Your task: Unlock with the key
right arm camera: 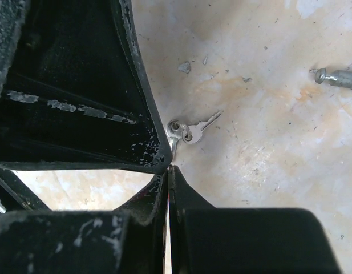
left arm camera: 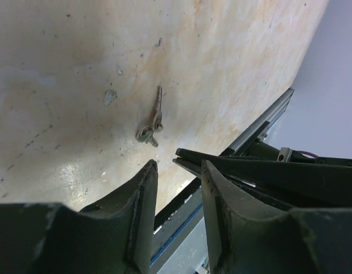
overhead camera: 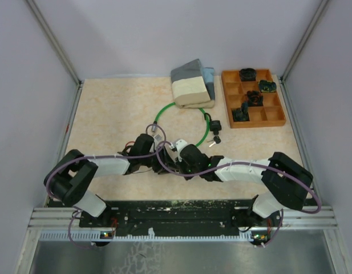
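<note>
On the table below my grippers, a pair of small silver keys (left arm camera: pixel 150 132) (right arm camera: pixel 192 132) lies in both wrist views. My left gripper is above them with its fingers close together; whether anything is between them is hard to see. My right gripper is shut beside the keys, nothing visible between its fingertips. In the top view both grippers meet near the front middle. A green cable lock (overhead camera: pixel 207 131) lies in a loop behind them, with a metal cylinder (right arm camera: pixel 339 79) also visible in the right wrist view.
A black padlock (overhead camera: pixel 215 126) and a small key (overhead camera: pixel 212 142) lie right of the loop. A folded cloth (overhead camera: pixel 190 88) and wooden compartment tray (overhead camera: pixel 261 117) stand at the back. The left rear table (overhead camera: pixel 107 103) is mostly bare.
</note>
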